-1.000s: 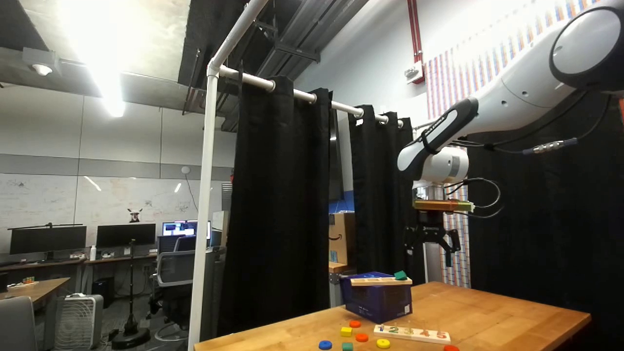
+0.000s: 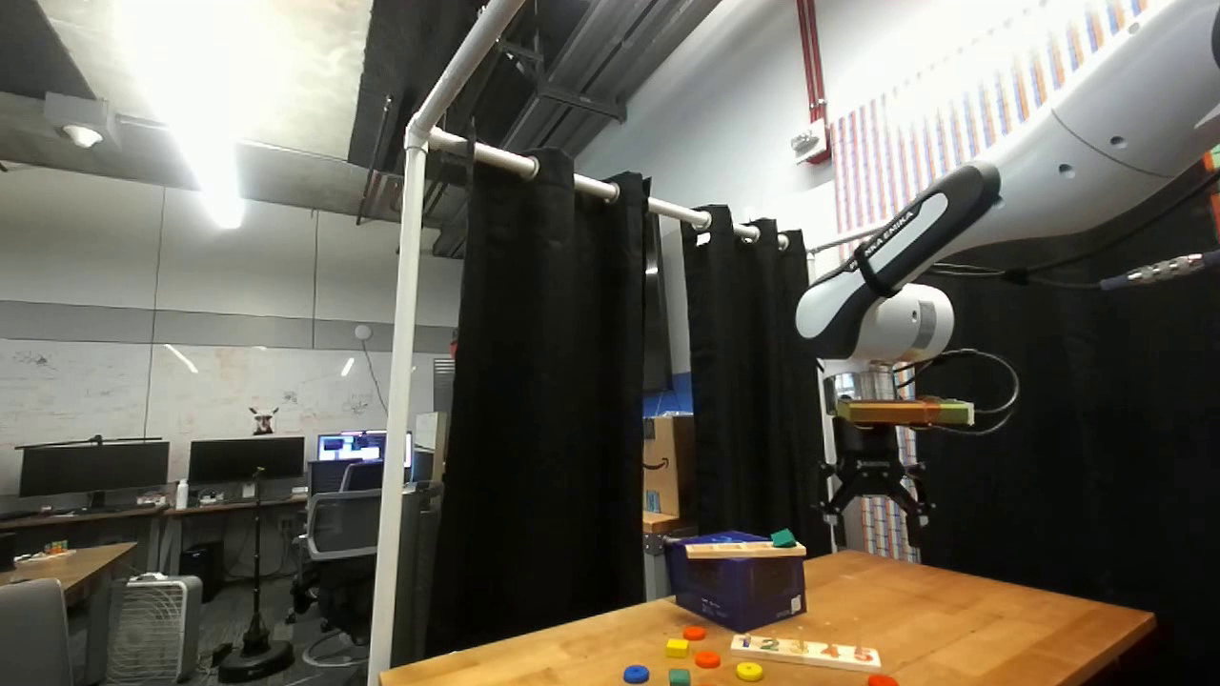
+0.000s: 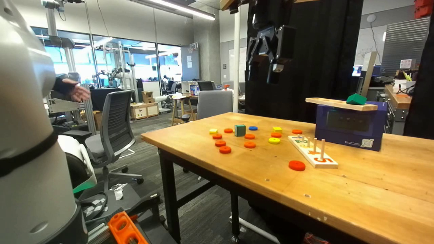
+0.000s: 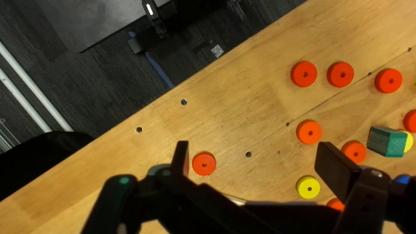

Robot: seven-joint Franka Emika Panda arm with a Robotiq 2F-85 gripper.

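My gripper [image 3: 260, 77] hangs empty above the table, its fingers wide apart. In the wrist view its two dark fingers frame bare wood and an orange disc [image 4: 203, 163] close to the left fingertip, which lies far below. A wooden peg board [image 3: 313, 152] with printed numbers and upright pegs rests on the table; no rings show on its pegs. Several orange discs are scattered around, with a yellow disc [image 4: 308, 187], a blue disc [image 3: 253, 128] and a green block [image 4: 386, 141] among them. The gripper's body covers most of the board in the wrist view.
At the table's back stands a dark blue box [image 3: 350, 122], topped by a wooden strip [image 3: 339, 104] with a green piece [image 3: 356, 99]. Yellow cubes [image 3: 277, 130] sit near the discs. In exterior view 1, the right part of the table [image 2: 1006, 617] is clear.
In exterior view 1 the arm and gripper have shifted to the right and slightly downward. The fingers now appear more widely spread from this side. Objects on the table look unmoved.
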